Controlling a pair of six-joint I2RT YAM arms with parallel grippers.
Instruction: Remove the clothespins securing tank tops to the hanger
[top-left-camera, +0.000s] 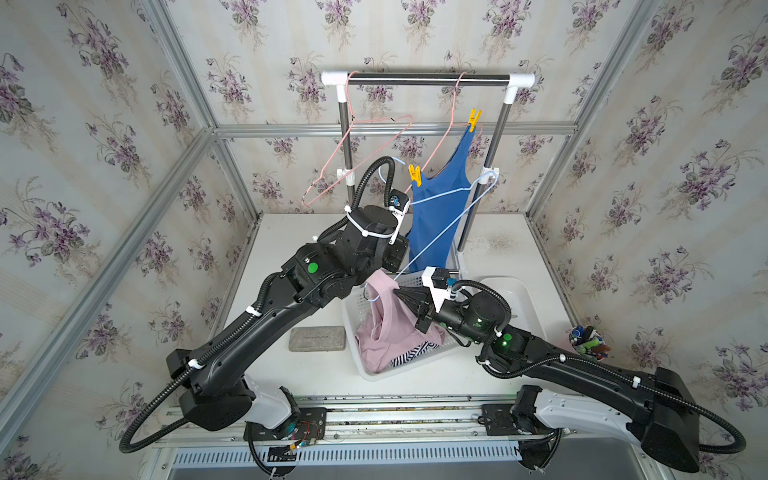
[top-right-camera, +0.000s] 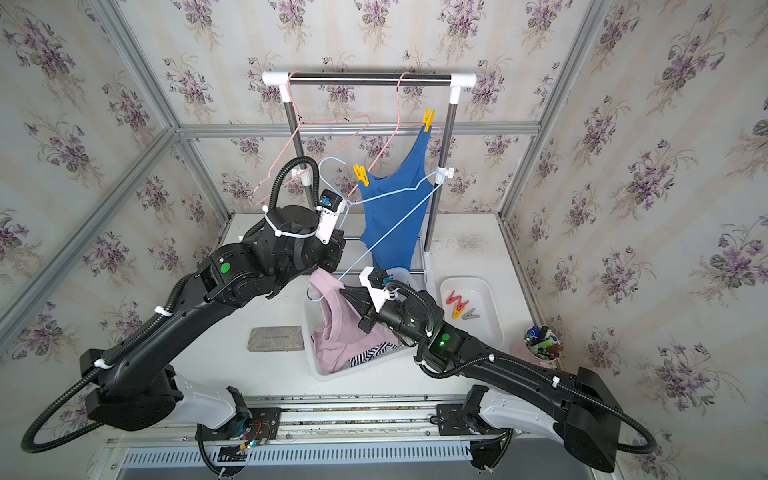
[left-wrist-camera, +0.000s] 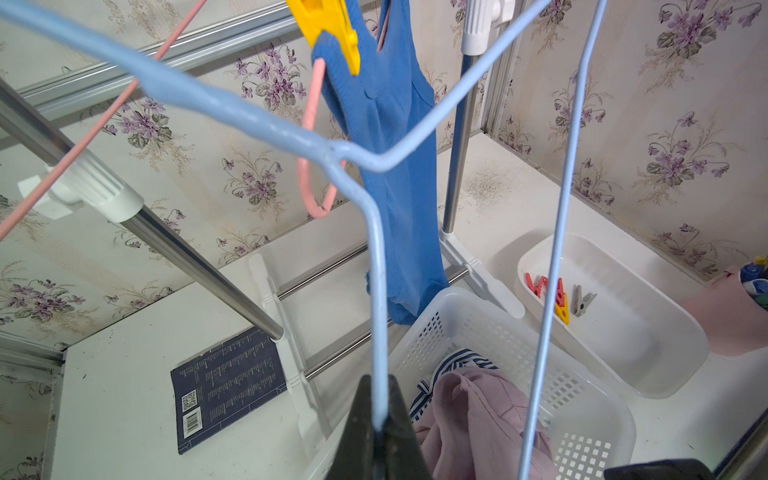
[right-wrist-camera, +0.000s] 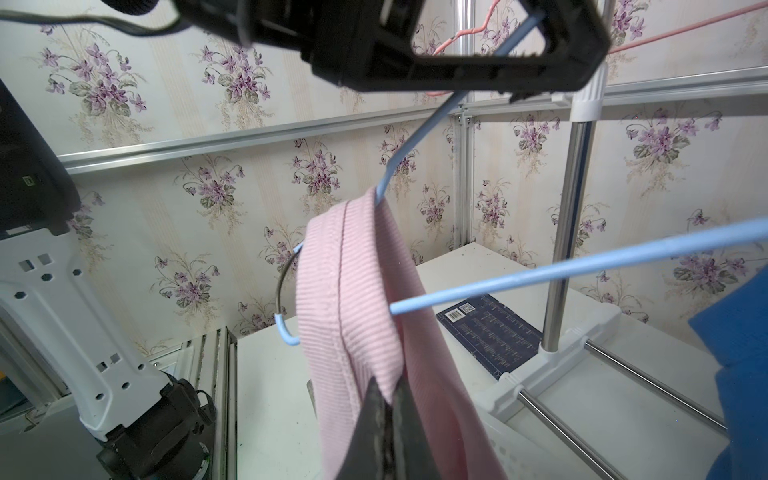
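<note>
A light blue hanger (left-wrist-camera: 272, 136) is held up by my left gripper, shut on its thin wire. The pink tank top (right-wrist-camera: 348, 280) has one strap looped over a corner of this hanger, and its body drapes into the basket. My right gripper is shut on the pink strap fabric, just below the hanger wire. Behind, a blue tank top (top-left-camera: 440, 212) hangs from a pink hanger, with yellow clothespins (top-left-camera: 414, 175) at its shoulders. No clothespin shows on the pink strap in the right wrist view.
A metal rack (top-left-camera: 432, 79) carries pink hangers (top-left-camera: 368, 121). The white basket (left-wrist-camera: 596, 404) holds a striped cloth (top-left-camera: 414, 353) too. Red, yellow and grey clothespins (top-right-camera: 457, 304) lie in a white tray (top-right-camera: 488, 320) at the right. A grey slab (top-left-camera: 317, 339) rests left.
</note>
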